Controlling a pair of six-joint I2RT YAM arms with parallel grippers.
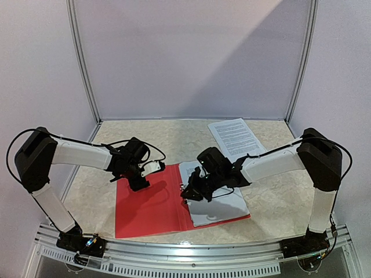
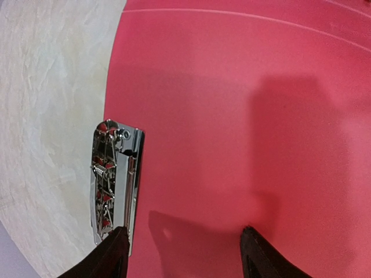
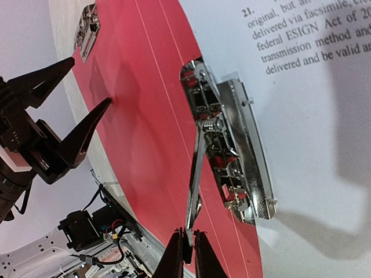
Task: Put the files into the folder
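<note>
The red folder [image 1: 148,208] lies spread open, with white sheets [image 1: 217,202] on its right half. A metal clip [image 3: 232,150] at the folder's spine lies along the sheets' left edge. Its lever [image 3: 197,168] rises towards my right gripper, and its tip is between the narrowly spaced fingers; whether they touch it I cannot tell. Over the left cover hangs my left gripper, open, nothing between its fingers. Another metal clip [image 2: 116,179] sits near the cover's edge. At the back right lies a loose printed file [image 1: 236,139].
Bare table [image 1: 278,202] shows to the right of the folder and behind it. A metal rail [image 1: 191,250] runs along the front edge. Walls enclose the back and both sides.
</note>
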